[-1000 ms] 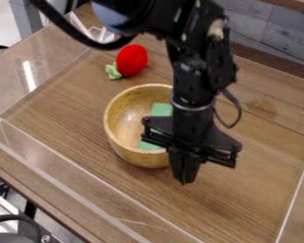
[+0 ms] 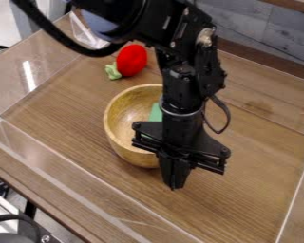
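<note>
My gripper [image 2: 175, 177] hangs low over the wooden table, its dark fingers pointing down at the front right of a yellow bowl [image 2: 118, 123]. Whether anything is between the fingers I cannot tell. A green item [image 2: 156, 113] in the bowl is mostly hidden behind the arm.
A red object [image 2: 132, 59] with a green part [image 2: 113, 70] lies behind the bowl. The table [image 2: 254, 190] is clear to the right and at the front. A wooden ledge runs along the back right.
The gripper has moved slightly down and left from a second ago, covering more of the green item.
</note>
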